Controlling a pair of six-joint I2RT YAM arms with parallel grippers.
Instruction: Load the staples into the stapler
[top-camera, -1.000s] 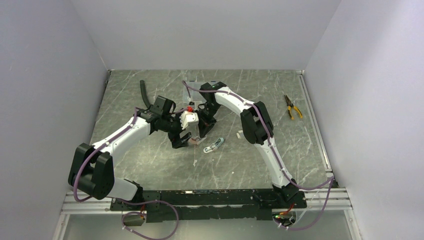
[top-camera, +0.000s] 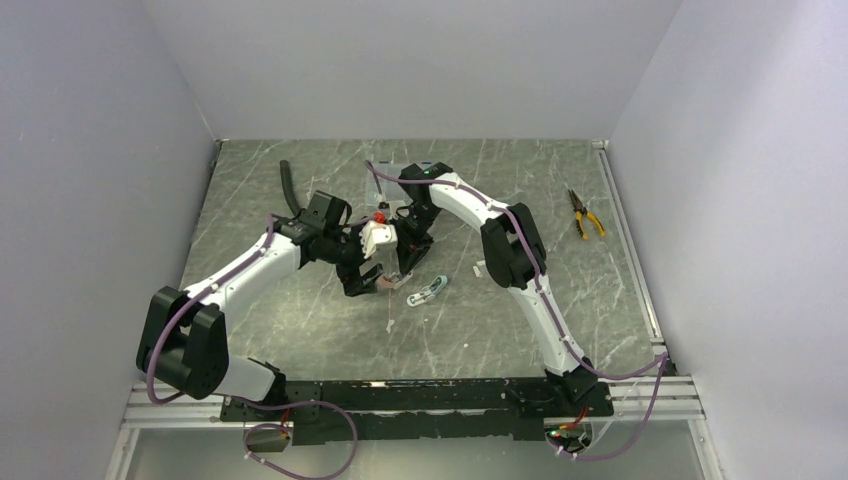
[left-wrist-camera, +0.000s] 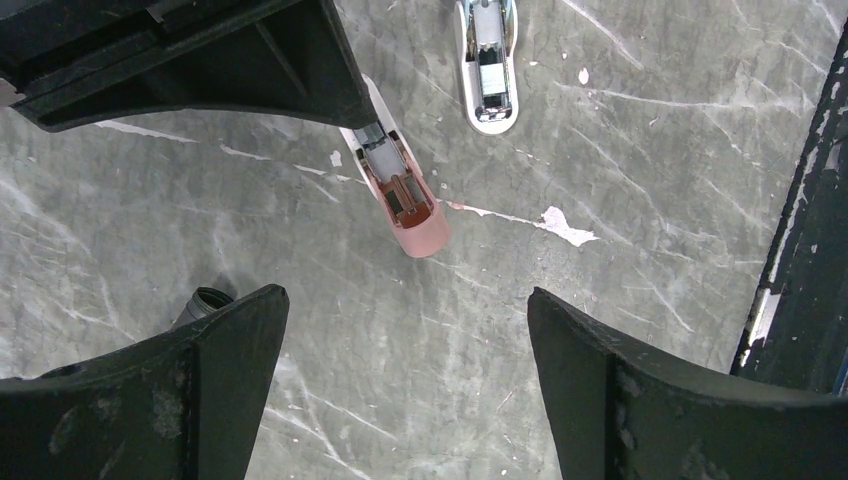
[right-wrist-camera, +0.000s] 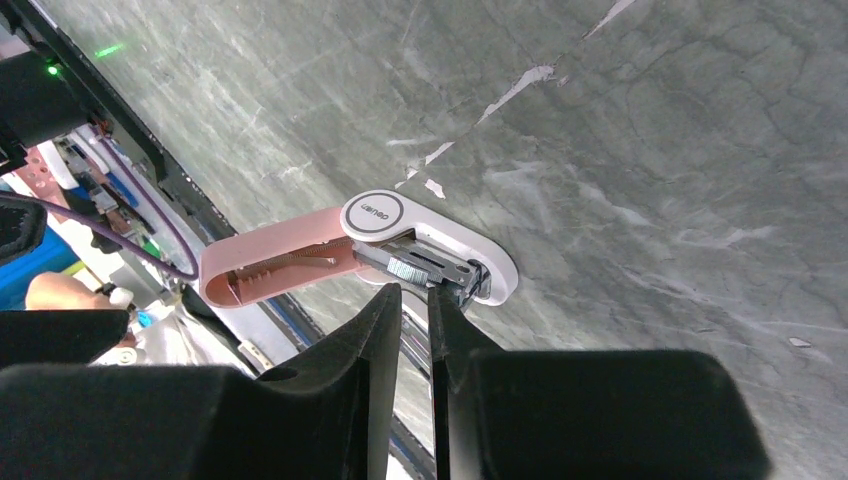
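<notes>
The pink-and-white stapler (right-wrist-camera: 280, 262) lies opened on the table, its metal staple channel (right-wrist-camera: 450, 262) exposed. My right gripper comes down at that channel, its fingers nearly together with a narrow gap. A small ridged silver strip of staples (right-wrist-camera: 408, 270) shows at their tips, against the channel; how deep it sits is hidden. In the left wrist view, the right gripper's dark finger covers the far part of the stapler. My left gripper is open, nothing between its fingers, with the stapler's pink end (left-wrist-camera: 424, 236) just beyond them.
A second, white and light-blue stapler (top-camera: 428, 291) lies open nearby. Yellow-handled pliers (top-camera: 586, 214) rest at the far right, and a small pale piece (top-camera: 480, 269) sits near the right arm. The front of the table is mostly clear.
</notes>
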